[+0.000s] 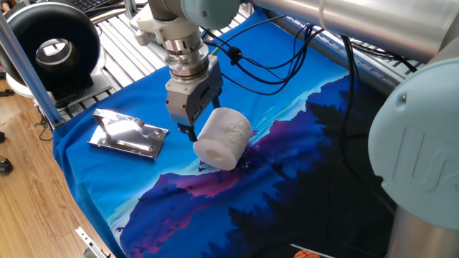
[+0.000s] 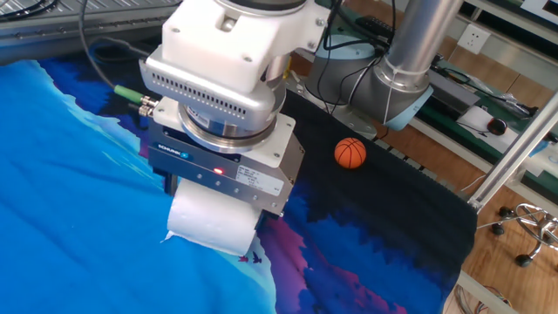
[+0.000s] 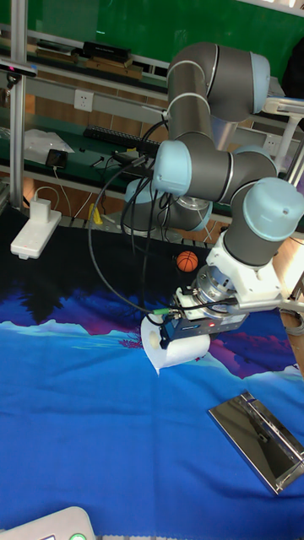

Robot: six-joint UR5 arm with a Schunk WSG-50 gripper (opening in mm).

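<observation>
A white paper roll (image 1: 226, 137) lies on its side on the blue patterned cloth (image 1: 237, 204), its hollow end visible in exterior view 1. Just above and beside it is my gripper (image 1: 204, 117), pointing down. Its two dark fingers stand wide apart, so it is open. In exterior view 2 the fingers come down near the two ends of the roll (image 2: 214, 218), and the gripper body hides its upper part. Whether either finger touches the paper I cannot tell. A shiny metal holder (image 1: 129, 136) rests on the cloth, apart from the roll.
Near the arm's base sits a small orange basketball (image 2: 350, 153) on the dark part of the cloth. A white power strip (image 3: 36, 229) lies at the far left in exterior view 3. Black cables hang from the arm. Bare cloth surrounds the roll.
</observation>
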